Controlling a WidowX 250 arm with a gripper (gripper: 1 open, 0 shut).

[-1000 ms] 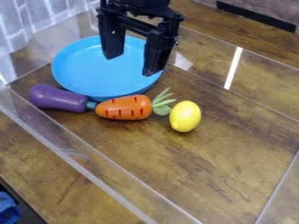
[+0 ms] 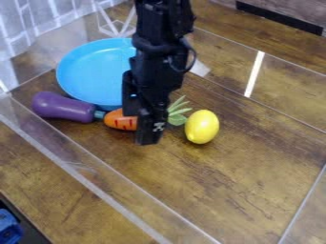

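My black gripper (image 2: 143, 119) is lowered over the orange toy carrot (image 2: 118, 120), which it largely covers; the carrot's green leaves (image 2: 177, 112) show to its right. The fingers look open around the carrot, though the fingertips are dark and hard to separate. A purple eggplant (image 2: 61, 106) lies just left of the carrot, and a yellow lemon (image 2: 201, 127) sits to the right.
A blue plate lies behind the carrot and eggplant, partly hidden by the arm. The wooden table (image 2: 242, 181) is clear at the front and right. A small blue object (image 2: 8, 227) shows at the bottom left edge.
My gripper has come down from above the plate toward the front, onto the carrot, hiding much of it. The eggplant and lemon look unmoved.
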